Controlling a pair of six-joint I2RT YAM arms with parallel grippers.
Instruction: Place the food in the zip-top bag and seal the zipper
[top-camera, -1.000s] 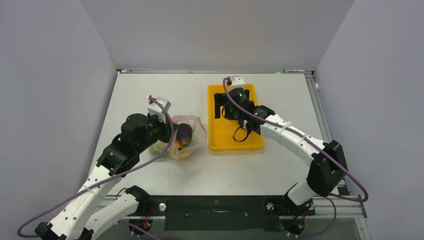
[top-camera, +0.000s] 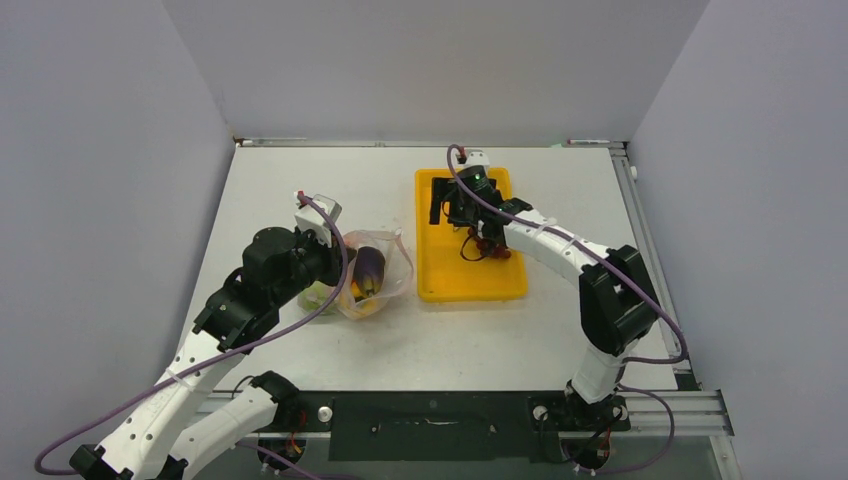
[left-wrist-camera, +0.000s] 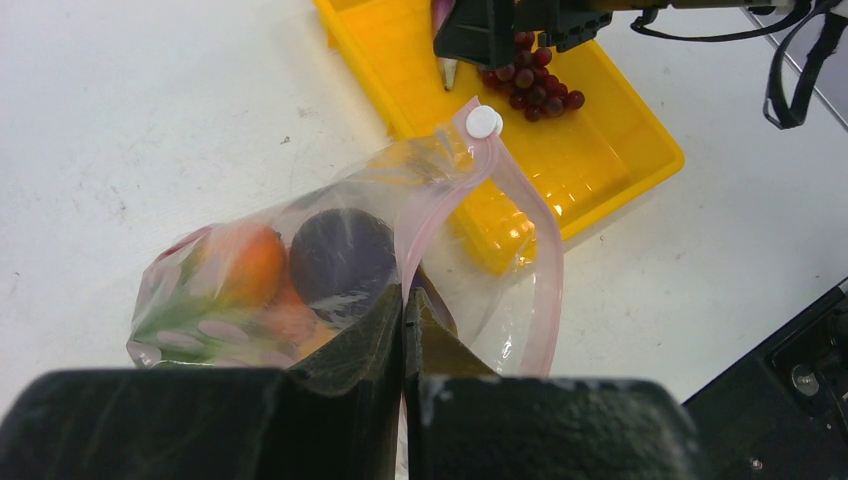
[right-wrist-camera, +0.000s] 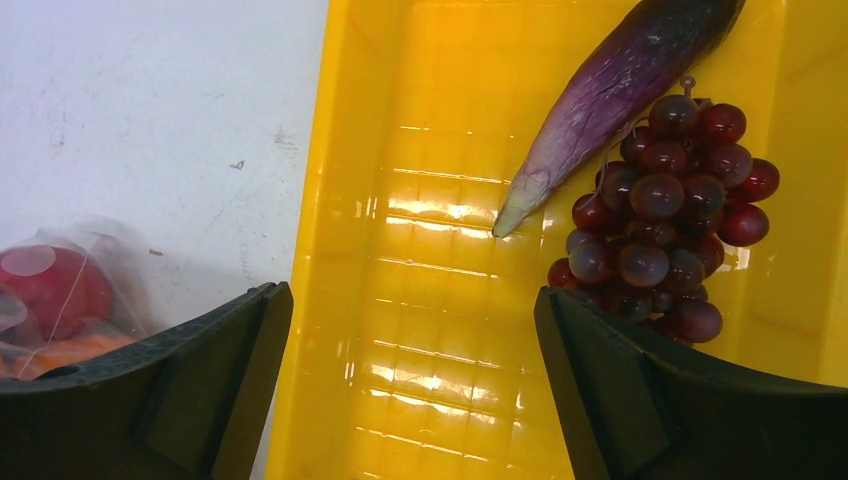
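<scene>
The clear zip top bag (left-wrist-camera: 215, 340) lies at centre left, its pink-edged mouth spread open toward the tray. My left gripper is shut on the bag's pink rim. Inside the bag are a purple eggplant (top-camera: 368, 270), an orange-red item (left-wrist-camera: 250, 265) and something green. Over the yellow tray (right-wrist-camera: 440, 330), my right gripper stands open, nothing between its fingers. In the right wrist view, a slim purple eggplant (right-wrist-camera: 610, 110) lies beside a bunch of dark red grapes (right-wrist-camera: 655, 195), both ahead of the right finger.
The yellow tray's raised wall (right-wrist-camera: 312, 230) separates its floor from the white table (top-camera: 330, 180). A white slider (left-wrist-camera: 483, 122) sits at the far end of the bag's zipper. Bare table lies in front of the tray and behind the bag.
The right arm's elbow has swung left and inward, while its gripper shifted a little over the tray, staying above it. The left arm and the bag have not moved.
</scene>
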